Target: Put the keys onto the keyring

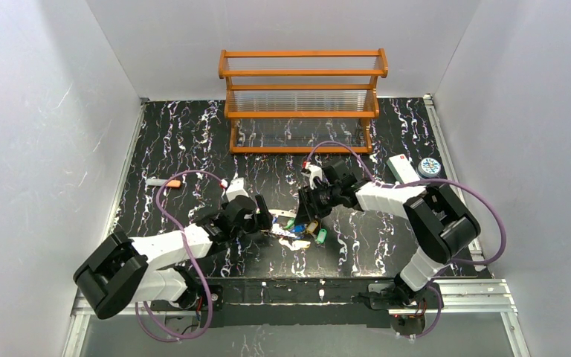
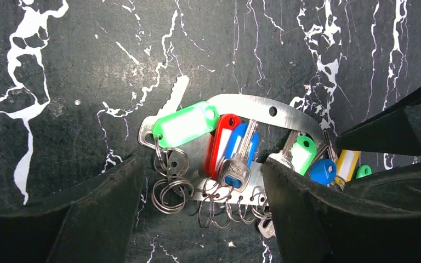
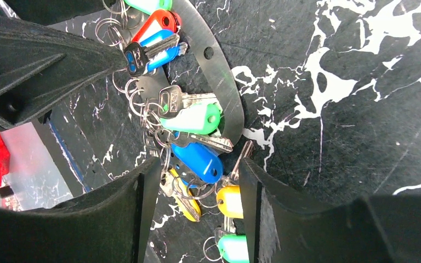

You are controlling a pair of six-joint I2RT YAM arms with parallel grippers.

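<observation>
The metal keyring holder, a curved plate with a row of wire rings, lies flat on the dark marbled table. Keys with green, red and blue tags lie across its left part. My left gripper is open over that end, its fingers apart on either side of these keys. Over the other end, my right gripper stands open above a blue tag and a yellow tag. Whether any fingertip touches a tag or ring, I cannot tell.
Another green tag lies at the near right of the holder. A wooden rack stands at the back. At the right are a white box and a round container; an orange-handled tool lies far left.
</observation>
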